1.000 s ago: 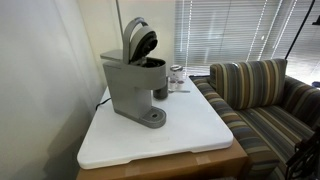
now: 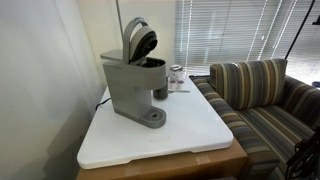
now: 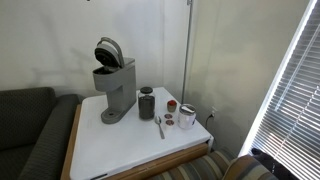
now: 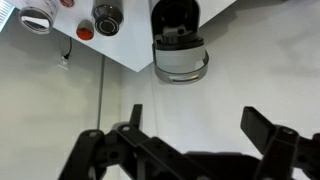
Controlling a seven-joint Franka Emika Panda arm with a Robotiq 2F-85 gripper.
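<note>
A grey coffee maker (image 2: 130, 85) stands upright on the white table (image 2: 110, 142), its lid raised. From above, in the wrist view, the top of the coffee maker (image 4: 181, 62) shows beyond my gripper. The gripper is open, with its dark fingers (image 4: 262, 130) wide apart and nothing between them. Beside the machine is a dark jar (image 3: 146, 103). A clear jar with a light lid (image 3: 187, 116), a small red-topped container (image 3: 171, 105) and a fork or spoon (image 3: 160, 128) also rest on the table.
A striped armchair (image 2: 248, 83) stands beside the table, and a dark sofa (image 3: 30, 120) is on its other side. A wall (image 2: 45, 90) rises close behind the coffee maker. The front part of the tabletop is bare. A power cord (image 2: 103, 102) trails behind the machine.
The dark arm part at the right edge of exterior view 1 has not moved. The coffee maker and the other objects have not moved.
</note>
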